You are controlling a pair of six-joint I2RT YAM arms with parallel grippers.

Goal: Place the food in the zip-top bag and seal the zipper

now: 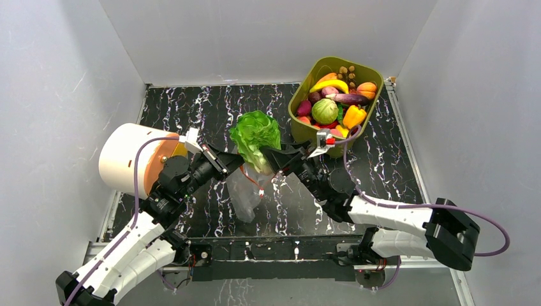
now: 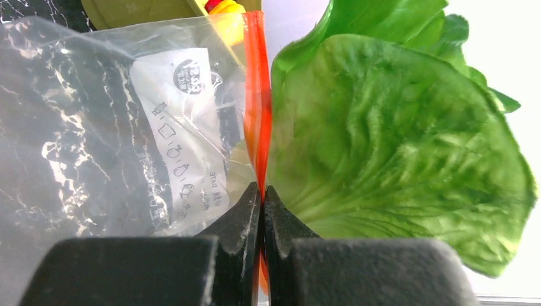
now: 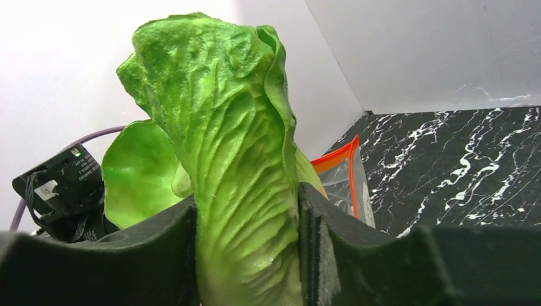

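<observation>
A clear bag with an orange zip edge [image 2: 257,95] hangs from my left gripper, which is shut on that edge. In the top view the bag's clear body [image 1: 244,197] droops toward the front. A green head of lettuce [image 3: 242,127] stands between the fingers of my right gripper, both of which appear to touch it. The lettuce [image 1: 255,132] is over and beside the bag's top, its pale base near the orange edge. From the left wrist view, a broad leaf [image 2: 395,140] lies right of the zip edge. How far the bag's mouth gapes is hidden.
An olive bin [image 1: 298,101] full of toy fruit and vegetables stands at the back right. At the left lies a large white cylinder [image 1: 127,159] with an orange end. Bare black marbled table [image 1: 191,102] shows at the back left.
</observation>
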